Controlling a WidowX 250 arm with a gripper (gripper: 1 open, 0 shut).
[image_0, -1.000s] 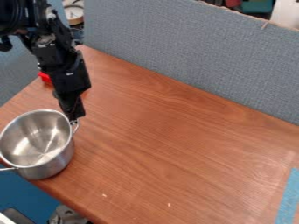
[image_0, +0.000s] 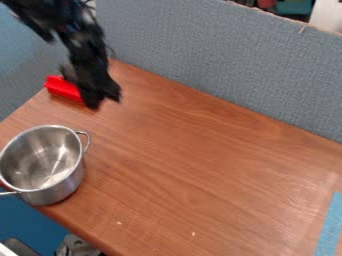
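My gripper (image_0: 102, 98) is at the upper left of the table, blurred, pointing down just right of a red block-shaped object (image_0: 63, 87), which lies near the table's left edge and is partly behind it. The fingers look shut, with nothing seen between them, though blur hides detail. Below, a steel pot (image_0: 42, 162) with two handles sits at the table's left edge.
The wooden table (image_0: 201, 170) is bare across the middle and right. A grey padded panel (image_0: 214, 65) runs along the back. A strip of blue tape (image_0: 330, 222) lies at the right.
My gripper has moved up and back, away from the pot's rim toward the far end of the table, uncovering more of the red object. The pot looks unmoved.
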